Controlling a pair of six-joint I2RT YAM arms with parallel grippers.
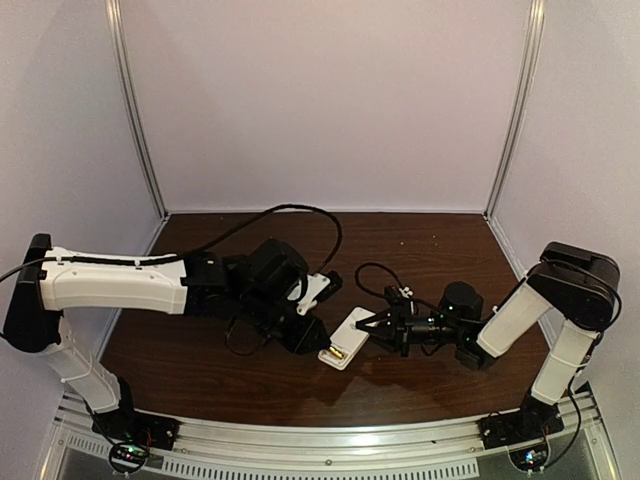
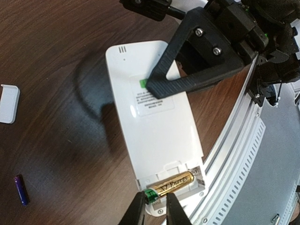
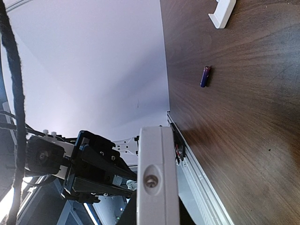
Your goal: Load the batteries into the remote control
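Observation:
The white remote is held at its upper end by my right gripper [image 1: 362, 326], shut on it; in the right wrist view its side [image 3: 157, 197] faces the camera. A gold battery [image 2: 173, 183] with a green end lies in the compartment at the remote's lower end. My left gripper is part open, its fingertips at the battery's green end; whether they touch it I cannot tell. A purple battery [image 2: 21, 190] lies loose on the table.
The white battery cover [image 2: 8, 103] lies on the wooden table [image 1: 200, 370], apart from the remote. The aluminium front rail [image 1: 320, 440] runs along the near edge.

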